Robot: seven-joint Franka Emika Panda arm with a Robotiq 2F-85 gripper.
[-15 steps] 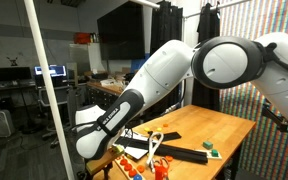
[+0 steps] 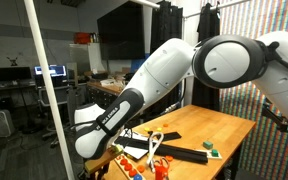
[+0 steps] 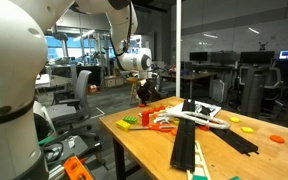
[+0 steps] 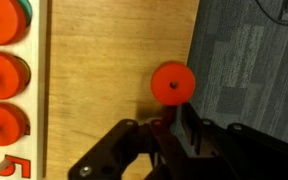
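In the wrist view, a red disc (image 4: 173, 83) with a small centre hole shows at the tips of my gripper. The gripper is shut on the disc's near edge, where dark red shows between the fingers. The disc is over the wooden table's right edge, slightly overlapping the grey carpet. At the left stands a pegboard (image 4: 34, 70) with several red rings on its pegs and a red number 5. The gripper's tips are hard to make out in exterior view 1, low beside the board.
The wooden table (image 2: 219, 128) carries a black bar (image 2: 189, 154), a green block (image 2: 208, 145) and a red cup (image 2: 161, 172). Carpet (image 4: 246, 90) lies beyond the table's edge. Its far right part is clear.
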